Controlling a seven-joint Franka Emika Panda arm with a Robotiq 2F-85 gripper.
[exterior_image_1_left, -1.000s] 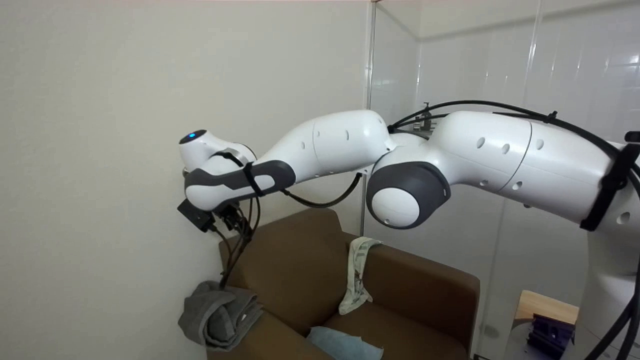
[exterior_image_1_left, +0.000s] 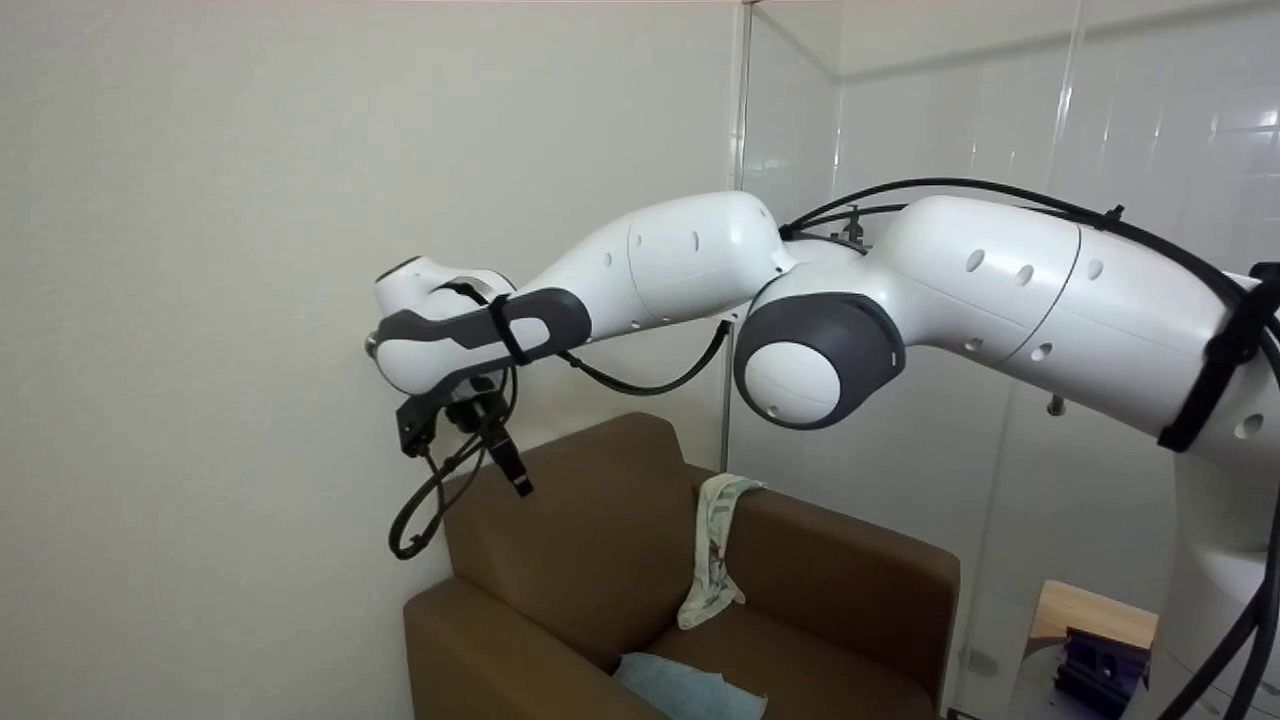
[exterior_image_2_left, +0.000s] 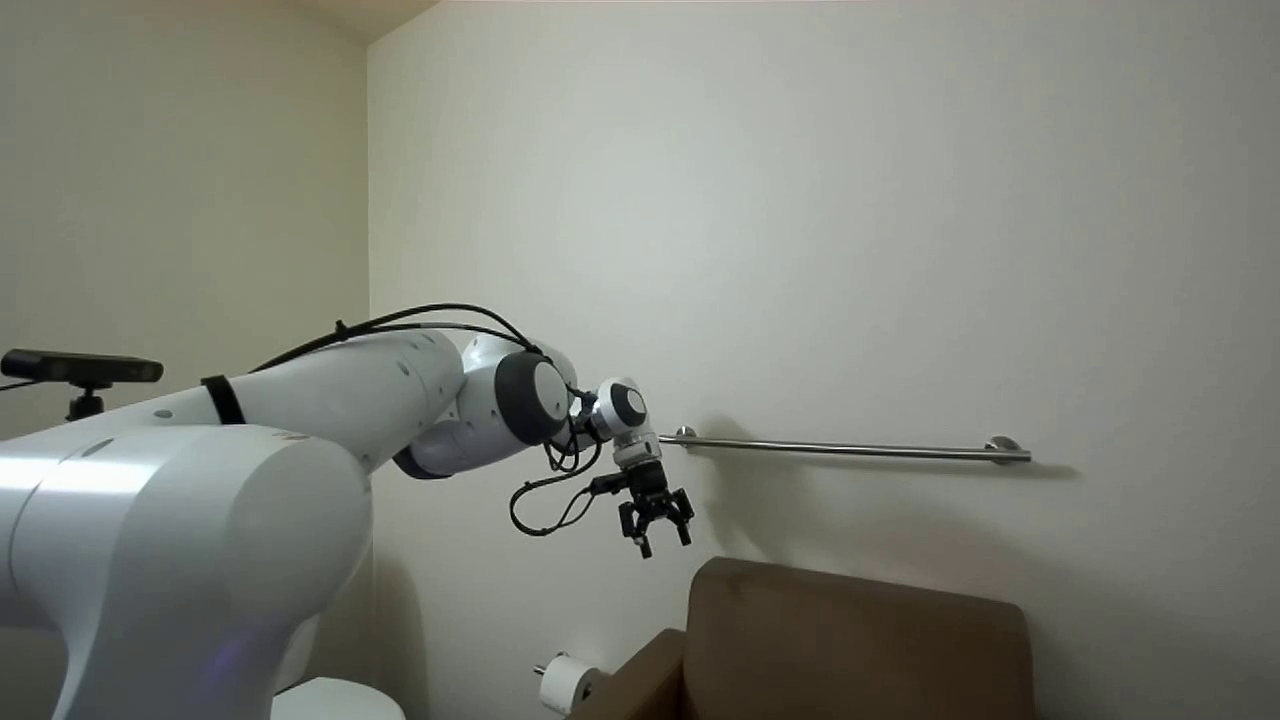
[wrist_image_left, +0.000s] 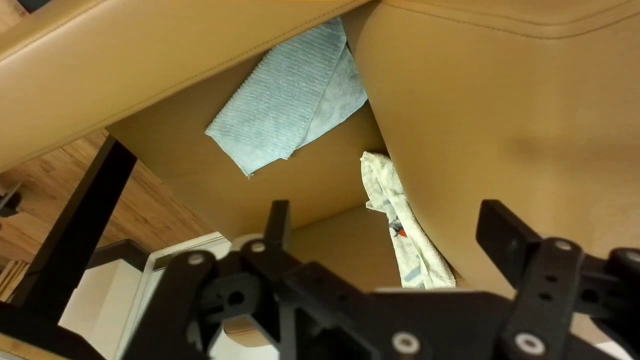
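My gripper (exterior_image_1_left: 523, 485) hangs in the air in front of the brown armchair's backrest (exterior_image_1_left: 564, 516), with its fingers pointing down. In the wrist view its two fingers (wrist_image_left: 277, 223) stand wide apart, and nothing is held between them. A light blue cloth (wrist_image_left: 294, 90) lies partly folded on the chair seat, well below the gripper. A pale patterned cloth (wrist_image_left: 399, 234) drapes from the far armrest down to the seat, along the backrest. No grey towel is visible in the exterior views now.
A metal rail (exterior_image_2_left: 840, 449) is fixed to the wall beside the gripper, above the chair. The near armrest (exterior_image_1_left: 504, 654) is bare on top. A toilet paper roll (exterior_image_2_left: 566, 684) is mounted low on the wall. Open air surrounds the gripper.
A grey towel hung below the gripper by the near armrest; it is now out of sight there. The gripper has tilted and moved up and right. Both cloths on the chair look unmoved.
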